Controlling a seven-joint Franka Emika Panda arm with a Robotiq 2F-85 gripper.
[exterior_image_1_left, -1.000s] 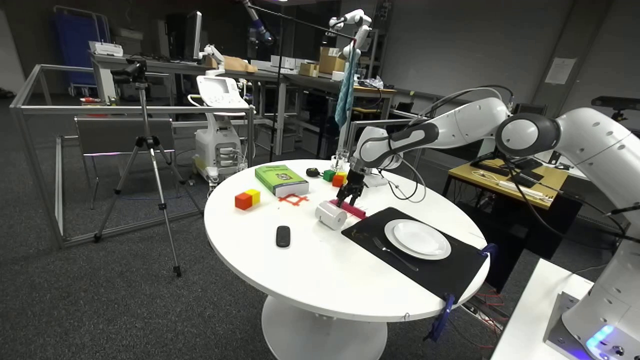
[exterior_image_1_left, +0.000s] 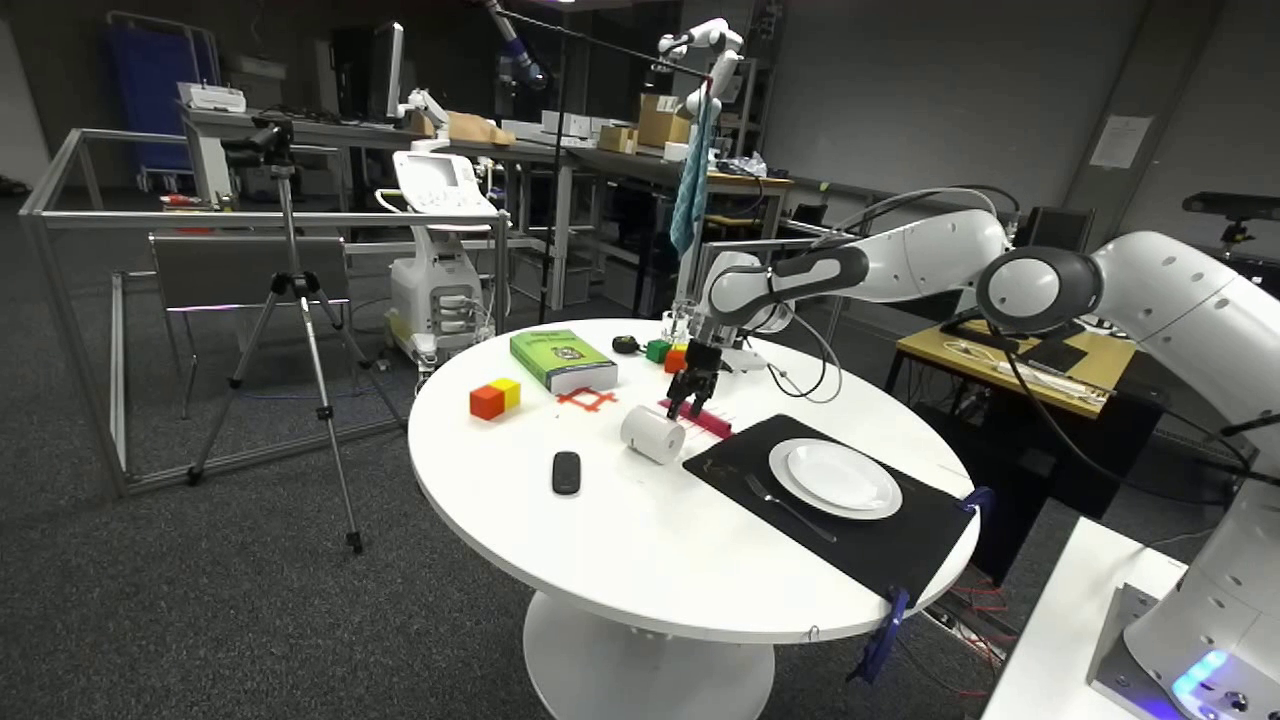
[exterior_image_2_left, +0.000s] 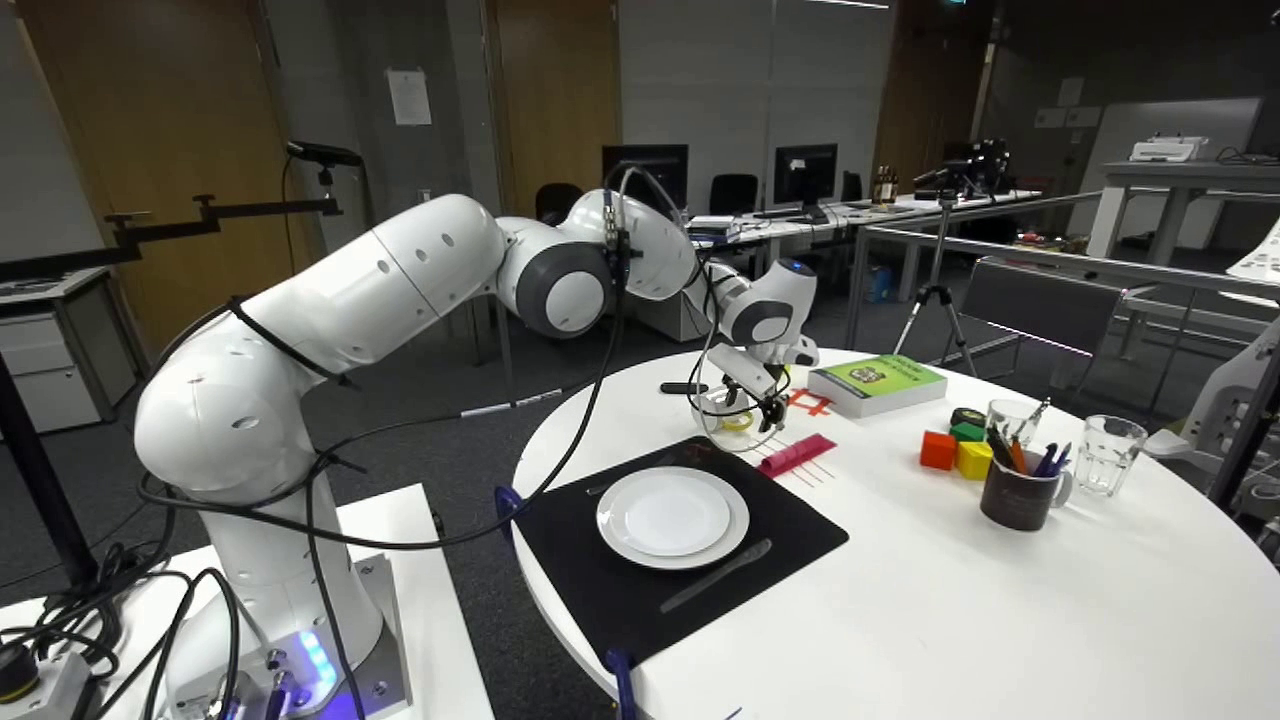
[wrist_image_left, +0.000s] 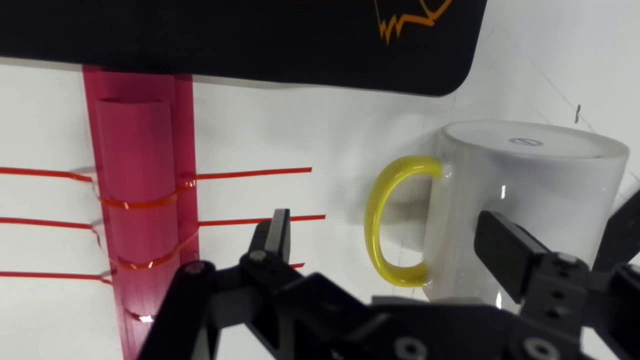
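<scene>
A white mug (exterior_image_1_left: 653, 434) with a yellow handle lies on its side on the round table. In the wrist view the mug (wrist_image_left: 516, 186) has its base toward the top and its handle (wrist_image_left: 375, 222) toward the left. My gripper is open above the table, its fingers wide apart with the handle in view between them. The right finger (wrist_image_left: 507, 249) overlaps the mug's wall; I cannot tell whether they touch. The left finger (wrist_image_left: 277, 234) appears over white table and red tape lines. Nothing is gripped.
A magenta roll (wrist_image_left: 138, 180) is strapped down with red bands beside the mug. The black placemat (exterior_image_2_left: 576, 576) carries a white plate (exterior_image_2_left: 672, 510) and cutlery. A green book (exterior_image_1_left: 564, 356), colored cubes (exterior_image_1_left: 494, 398) and a black mouse (exterior_image_1_left: 566, 472) stand around; the near-left table is clear.
My gripper has moved slightly to the left in exterior view 1. The mug has shifted a little the same way and turned slightly.
</scene>
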